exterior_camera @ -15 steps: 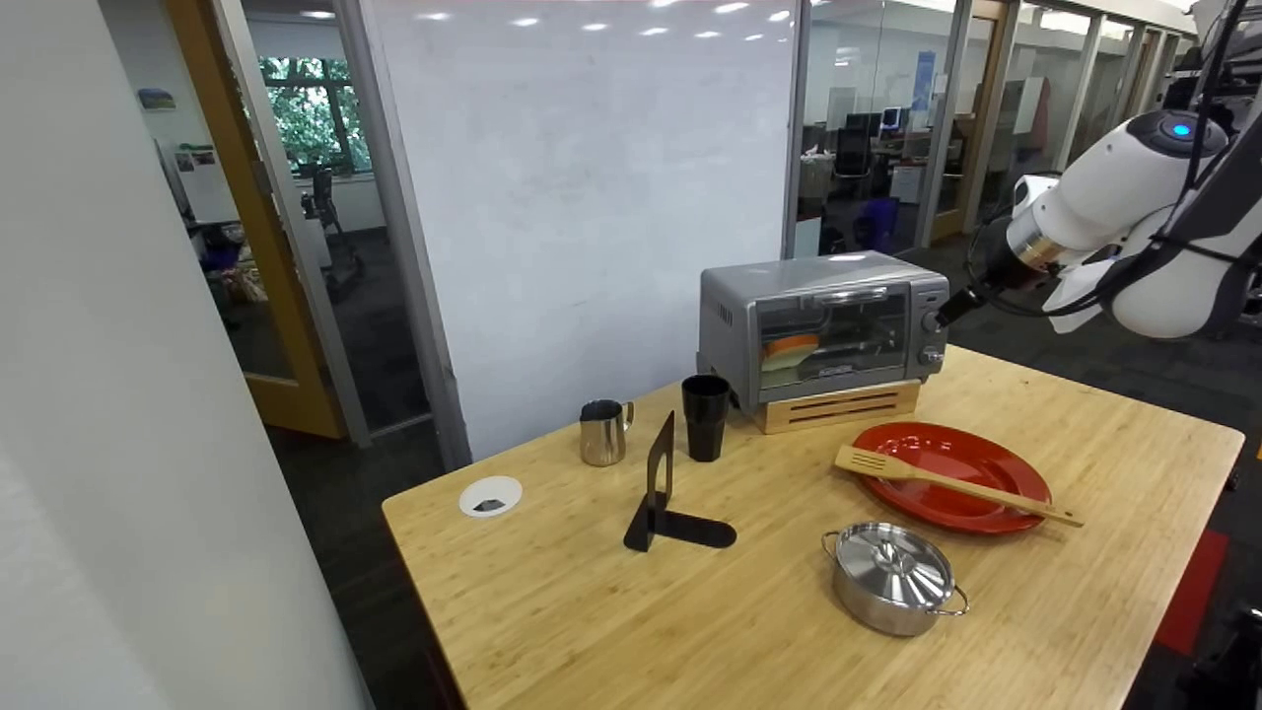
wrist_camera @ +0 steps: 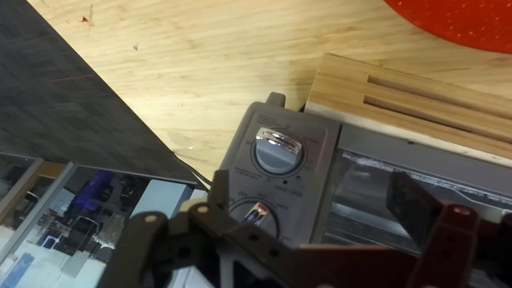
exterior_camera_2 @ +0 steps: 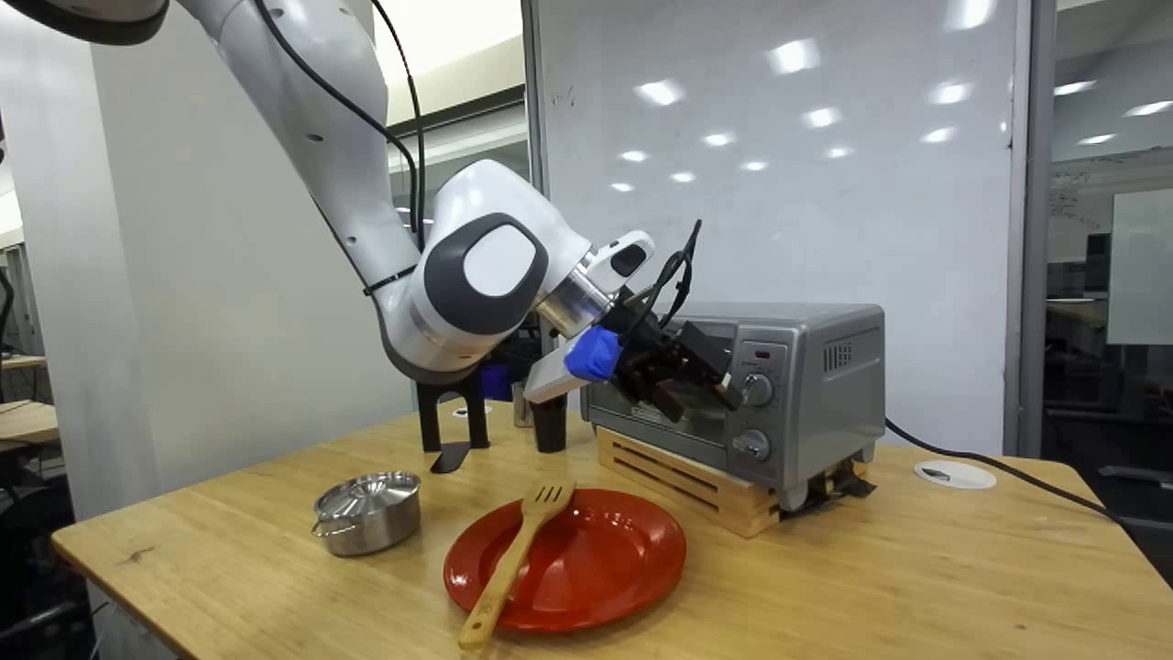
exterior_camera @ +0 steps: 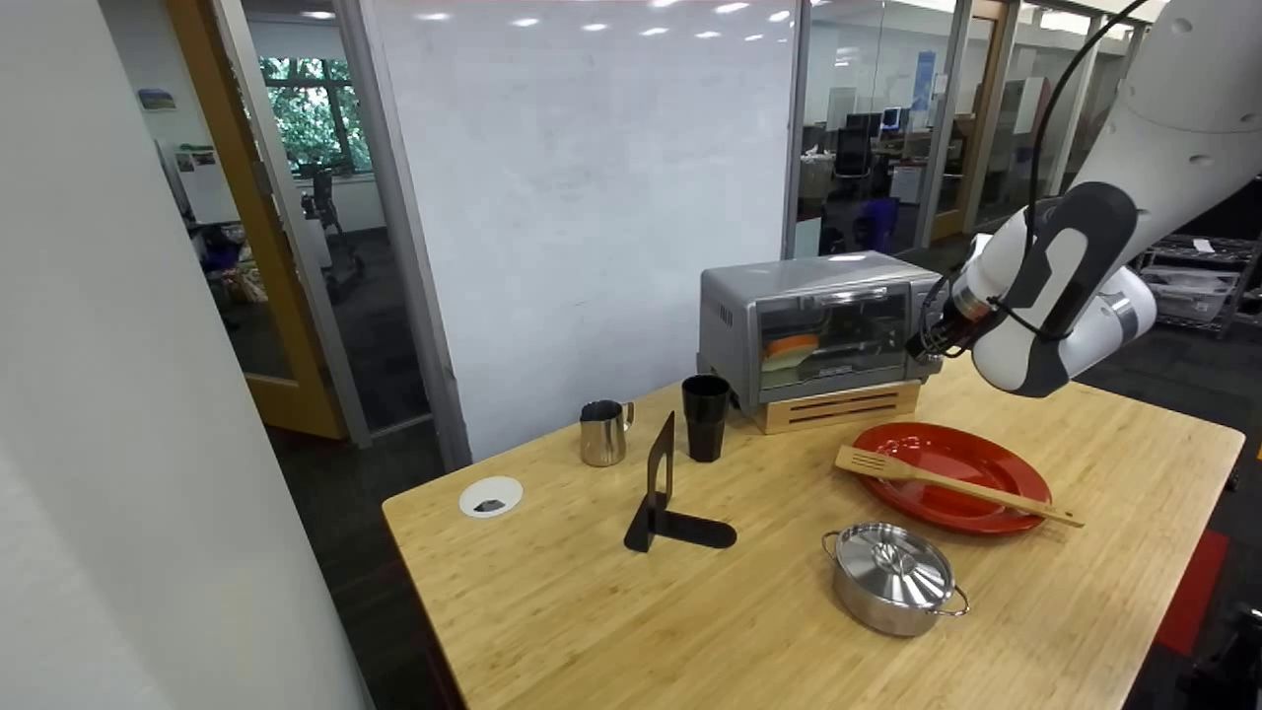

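Observation:
A grey toaster oven [exterior_camera: 816,278] rests on a slatted wooden stand [exterior_camera: 840,406], its glass door closed. Through the glass in exterior view 1 an orange-rimmed item [exterior_camera: 790,347] shows inside. My gripper [exterior_camera_2: 704,409] is in front of the oven's control side, close to the knobs. In the wrist view the fingers [wrist_camera: 221,189] stand wide apart, with the upper knob [wrist_camera: 278,149] beyond the gap and the lower knob [wrist_camera: 254,216] partly covered by the gripper. Nothing is held between them. Whether a fingertip touches the oven cannot be told.
A red plate [exterior_camera_2: 599,561] with a wooden spatula [exterior_camera_2: 511,566] across it lies before the oven. A lidded steel pot [exterior_camera: 893,580], black bookend [exterior_camera: 663,509], black cup [exterior_camera: 706,416] and steel pitcher [exterior_camera: 603,433] stand farther along the table. The table's front left is clear.
The tabletop objects have not moved.

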